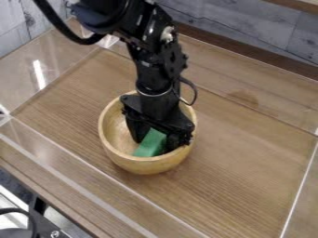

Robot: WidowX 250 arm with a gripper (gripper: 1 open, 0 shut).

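Observation:
A round tan bowl [139, 162] sits on the wooden tabletop, with a green object [152, 143] inside it. My black gripper [156, 128] reaches down from the top of the view into the bowl, over the green object and partly hiding it. The gripper's fingers look spread, on or around the green object; whether they touch it is hard to tell.
The wooden table [248, 149] is bare to the right and left of the bowl. Pale wooden boards [261, 37] line the back. Cables show at the lower left edge.

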